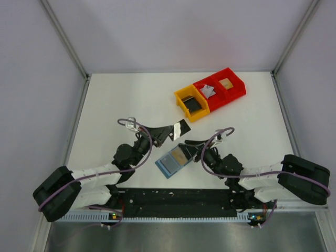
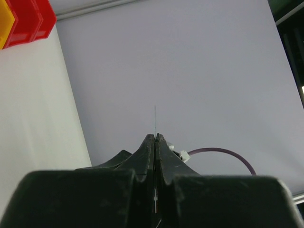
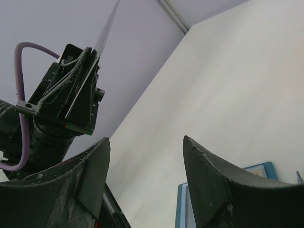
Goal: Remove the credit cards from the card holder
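Observation:
A thin card, dark with a pale part [image 1: 180, 129], sticks out from my left gripper [image 1: 171, 132], which is shut on it above the table. Seen edge-on in the left wrist view, the card [image 2: 155, 118] is a fine line rising from the closed fingertips. The blue-edged card holder [image 1: 169, 164] lies open on the table, with a grey side and a tan side. Over its right end is my right gripper, open and with nothing between its fingers; it hides part of that end. One blue edge of the holder [image 3: 180, 204] shows below a right finger [image 3: 202, 173].
Behind the holder stand a yellow bin [image 1: 181, 96] with a dark item inside and red bins [image 1: 237, 84] holding a pale packet and a tan item. The white table is clear at the left and far right.

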